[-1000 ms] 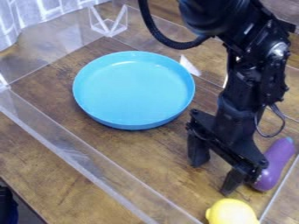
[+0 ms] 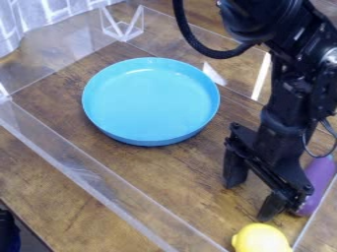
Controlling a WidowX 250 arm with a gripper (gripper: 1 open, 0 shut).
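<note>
The black gripper (image 2: 253, 189) is low over the wooden table at the right, its two fingers spread apart with nothing visible between them. Partly behind it, to its right, lies a purple eggplant-like object (image 2: 318, 179), mostly hidden by the arm. A yellow lemon-like object (image 2: 259, 239) rests at the bottom edge, just below the fingers. A light blue plate (image 2: 150, 98) sits to the upper left of the gripper.
A clear plastic border (image 2: 73, 165) runs along the left and back of the work area. Bare wood (image 2: 165, 187) lies open between the plate and the front. A white curtain-like cloth is at the top left.
The arm and gripper have shifted slightly right, covering more of the purple object. The plate and yellow object have not moved.
</note>
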